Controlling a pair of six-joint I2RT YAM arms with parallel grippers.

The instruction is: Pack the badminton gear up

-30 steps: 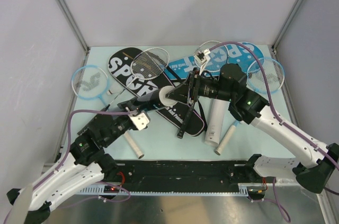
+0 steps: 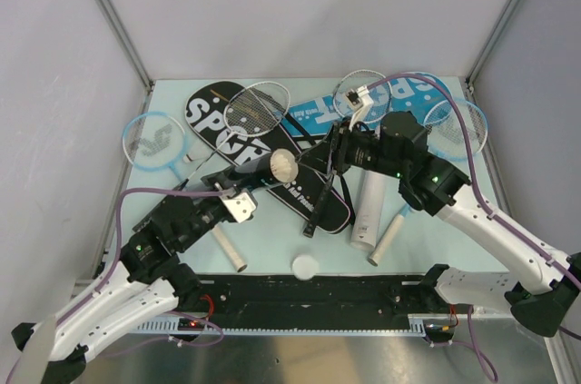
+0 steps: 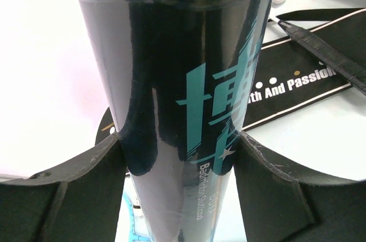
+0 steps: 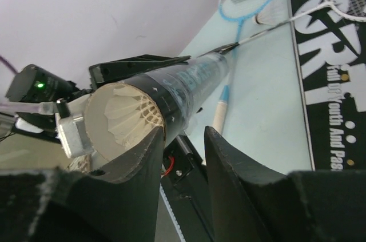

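Observation:
A dark shuttlecock tube (image 3: 171,82) with teal lettering is in my left gripper, whose fingers (image 3: 94,165) press on both its sides. In the right wrist view, the tube's end (image 4: 126,119) is uncovered and shuttlecock feathers show inside. My right gripper stands part open just off that end, nothing between its fingertips. On the table's front part lies a white round cap (image 2: 305,266). Rackets lie about: a light-blue one (image 2: 154,141) at left, a white one (image 2: 257,109) at the back, another blue one (image 2: 457,130) at right.
A black cover (image 2: 213,112) with white lettering runs diagonally under the arms. Behind lies a blue cover (image 2: 313,114). A pale tube (image 2: 369,211) lies right of centre, beside a racket handle (image 2: 390,239). Bare table surrounds the cap except in front, where a black strip runs.
The white cap covered the tube's end a second ago; now it is off and lies on the table in front. My right gripper has opened and shifted slightly right; the left arm has stayed put.

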